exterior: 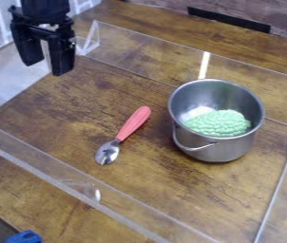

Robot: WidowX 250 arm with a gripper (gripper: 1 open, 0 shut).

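Note:
My black gripper [42, 47] hangs at the upper left, above the wooden surface and apart from the other objects. Its two fingers are spread, with nothing visible between them. A spoon [132, 127] with a red handle and metal bowl lies diagonally in the middle of the surface. To its right stands a metal pot [210, 149] with a bumpy pale green object [219, 121] inside.
Clear plastic walls border the wooden work area [83, 123]. A blue object [22, 236] sits outside at the bottom left. The floor between my gripper and the spoon is clear.

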